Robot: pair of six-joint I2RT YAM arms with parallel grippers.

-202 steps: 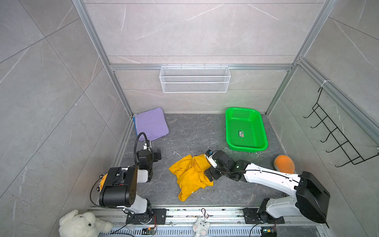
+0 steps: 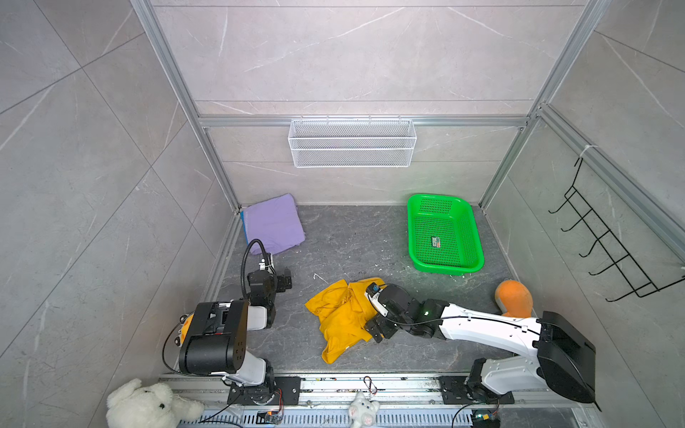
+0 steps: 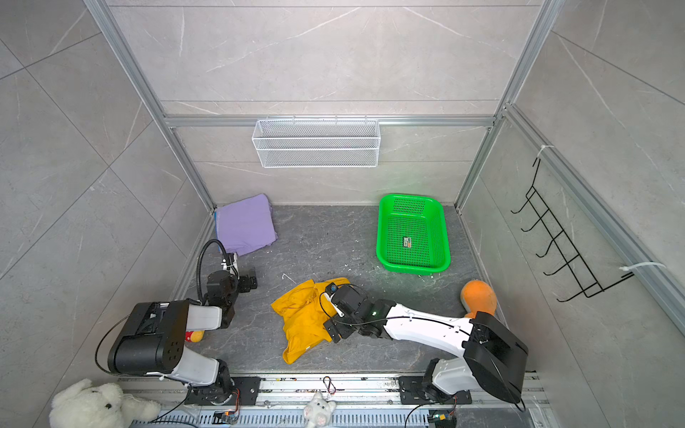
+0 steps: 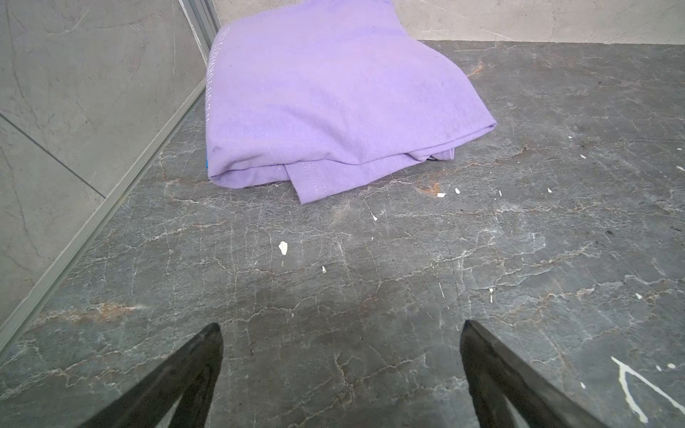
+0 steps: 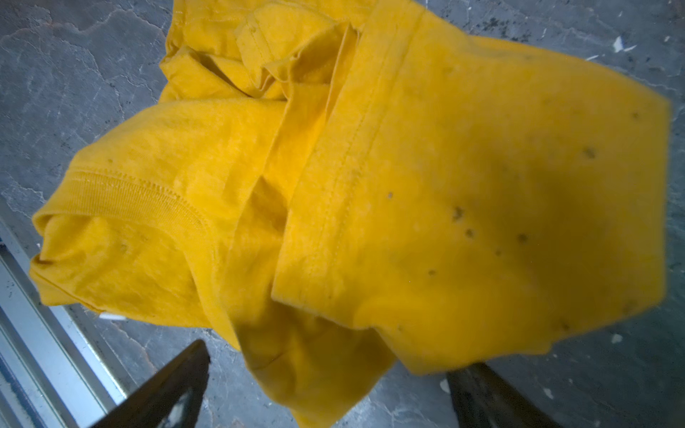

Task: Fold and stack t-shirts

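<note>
A crumpled yellow t-shirt [image 2: 342, 317] lies near the table's front middle, its sleeve [image 5: 471, 192] and collar [image 5: 135, 196] showing in the right wrist view. Over the shirt's right edge is my right gripper, its fingers wide apart and the cloth lying between and beyond them, not clamped. At the back left a folded purple t-shirt [image 4: 342, 92] rests flat, with a sliver of blue under its left edge. My left gripper stands open over bare table in front of the purple shirt, nothing between its fingers.
An empty green basket [image 2: 421, 267] stands at the back right. An orange plush [image 2: 513, 298] sits by the right wall. A white wire rack [image 2: 351, 142] and black hooks [image 2: 606, 242] hang on the walls. The back middle of the table is clear.
My right gripper has shifted slightly toward the front and left over the yellow shirt's right edge. The left arm and both shirts look unmoved.
</note>
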